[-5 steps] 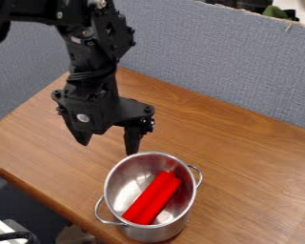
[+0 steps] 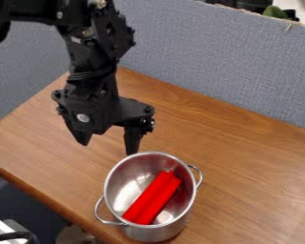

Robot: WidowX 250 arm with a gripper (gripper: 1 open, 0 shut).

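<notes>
My black gripper (image 2: pixel 107 138) hangs over the wooden table at centre left, its two fingers spread wide apart with nothing between them. Below and to the right of it stands a steel pot (image 2: pixel 181 213) with wire handles, and a red cylindrical or bar-shaped object (image 2: pixel 152 196) lies diagonally inside it. The right finger is just above and behind the pot's far rim; whether it touches the rim is not clear.
The wooden table (image 2: pixel 244 162) is clear to the right and back. Grey padded walls border it behind. White and black hardware (image 2: pixel 5 233) shows at the lower left corner.
</notes>
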